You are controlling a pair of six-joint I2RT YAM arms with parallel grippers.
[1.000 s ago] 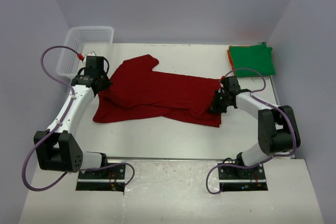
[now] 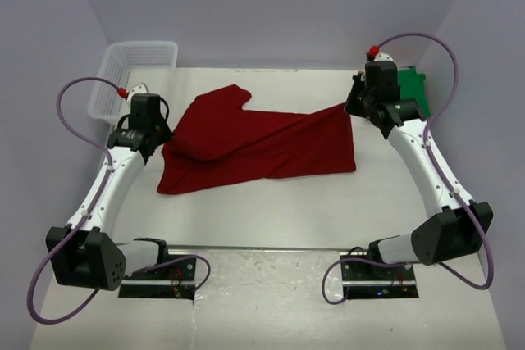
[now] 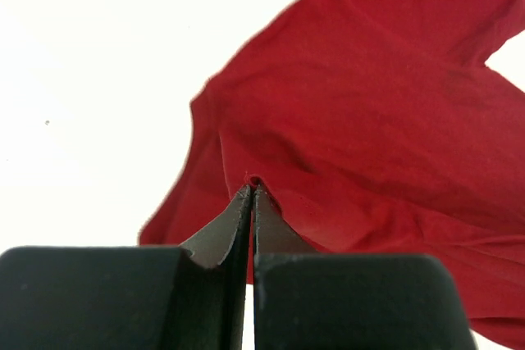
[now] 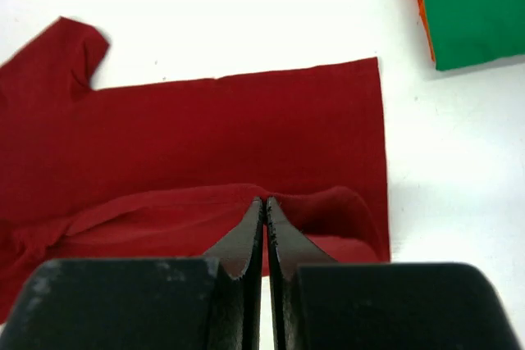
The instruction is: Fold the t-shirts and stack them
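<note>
A dark red t-shirt (image 2: 246, 141) lies spread across the white table, its near layer partly lifted, with one sleeve (image 2: 221, 97) sticking out at the back. At the shirt's left end, my left gripper is shut on a pinch of the red cloth. My right gripper is likewise shut on the red fabric near the shirt's right end. Between the two grippers the held cloth runs as a raised, fairly taut edge. The folded green shirt (image 2: 413, 90) rests at the back right, with an orange layer (image 4: 418, 2) showing beneath it in the right wrist view.
An empty white basket (image 2: 135, 71) stands at the back left, close to the left arm. Grey walls enclose the table on the sides and back. In front of the red shirt the table (image 2: 262, 219) is clear.
My right gripper has moved toward the back and slightly right, drawing the red cloth into a tighter line. The left gripper has shifted only a little. The right arm now partly covers the green shirt.
</note>
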